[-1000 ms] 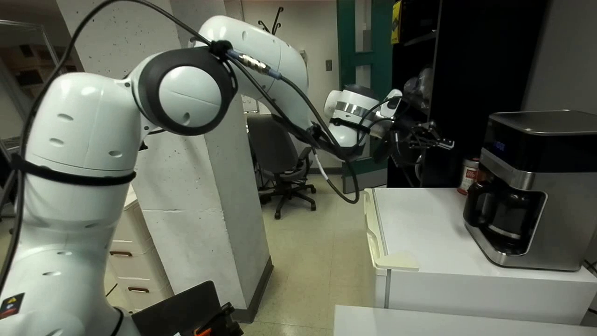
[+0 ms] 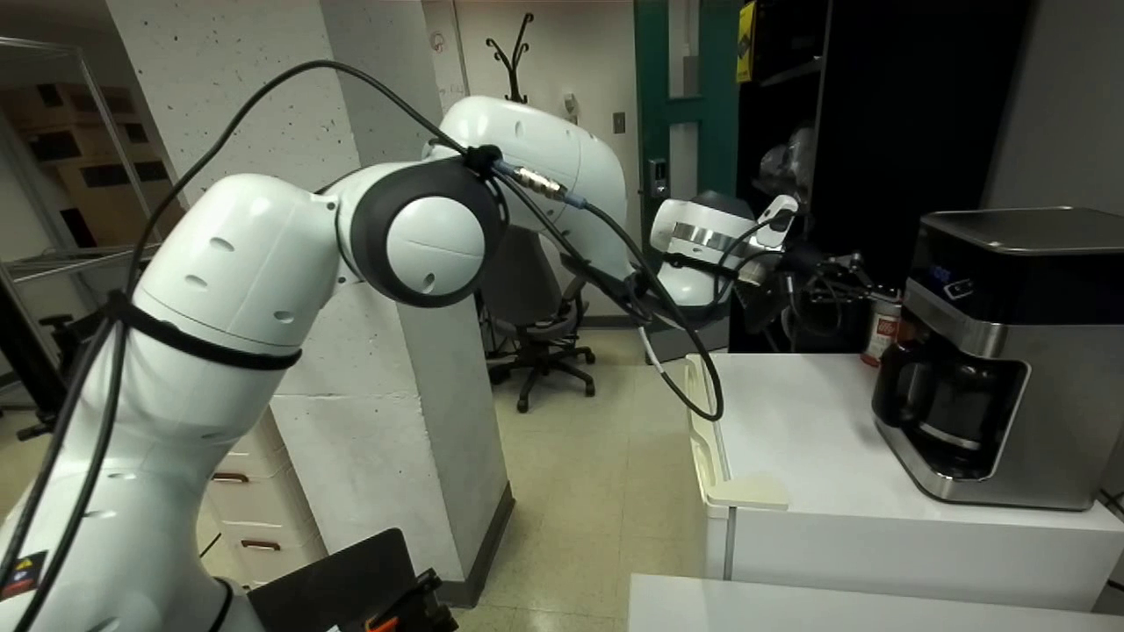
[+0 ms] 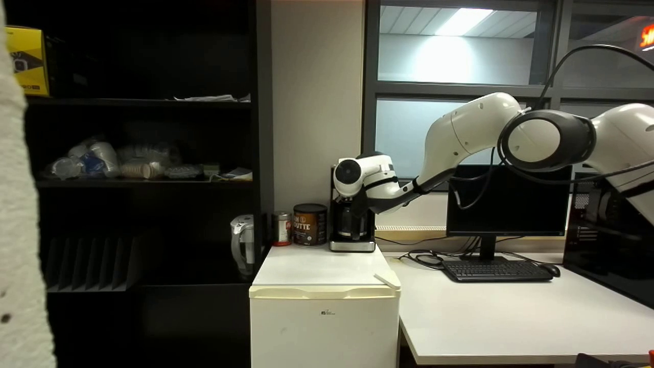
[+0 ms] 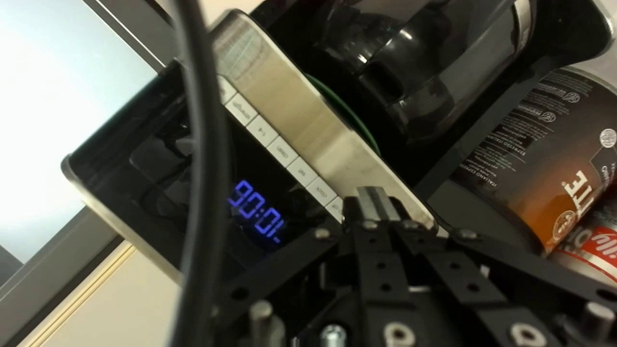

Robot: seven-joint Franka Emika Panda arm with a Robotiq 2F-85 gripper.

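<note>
In the wrist view my gripper is shut, and nothing shows between its fingers. Its tips overlap the end of the button row on the coffee maker; whether they touch the panel I cannot tell. The blue clock display is lit on the black front. From the side, my gripper points at the upper front of the steel and black coffee maker. Inside the machine sits the dark glass carafe. The second exterior view has the wrist in front of the machine, hiding my fingers.
A brown coffee can and a smaller red and silver can stand beside the machine on the white fridge. The fridge top's front part is clear. A black cable crosses the wrist view. A desk with a monitor is to the right.
The arm has reached forward, to the right in exterior view 1, and its gripper is now closer to the coffee maker's front and slightly lower. The coffee maker and cans have not moved.
</note>
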